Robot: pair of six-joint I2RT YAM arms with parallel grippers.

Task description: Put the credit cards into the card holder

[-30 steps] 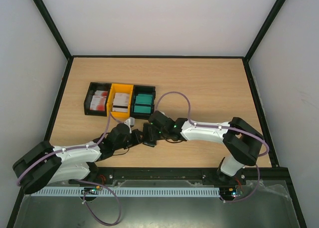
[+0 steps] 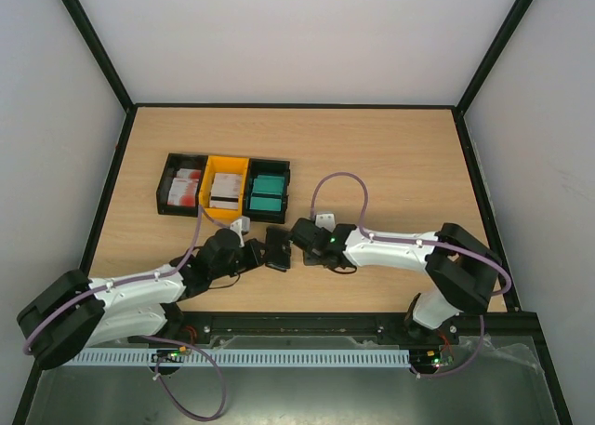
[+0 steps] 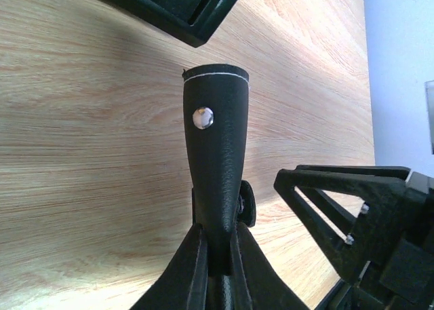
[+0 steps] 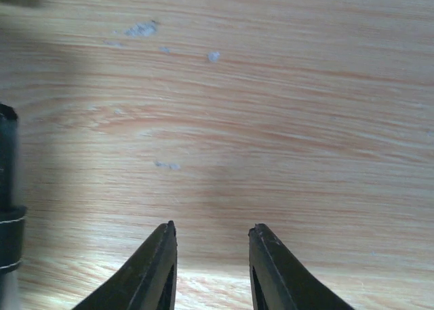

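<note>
The black card holder [image 3: 217,133], with a silver snap and pale stitching, stands narrow-edge toward the camera in the left wrist view. My left gripper is shut on its near part. From above, the holder [image 2: 278,248] lies between the two arms. My right gripper is open over bare wood with nothing between its fingers, to the right of the holder and apart from it. Cards fill three bins: red-and-white cards [image 2: 183,192], whitish cards [image 2: 225,189] and teal cards [image 2: 269,185]. Whether any card is inside the holder cannot be seen.
Behind the holder stand the left black bin [image 2: 164,191], the yellow bin [image 2: 213,161] and the right black bin [image 2: 267,215], side by side. The table [image 2: 390,165] is clear at the back and right. Dark rails border it.
My right gripper has drawn away to the right from the holder, leaving a gap and more of the holder showing. The left arm has shifted slightly, its gripper still on the holder.
</note>
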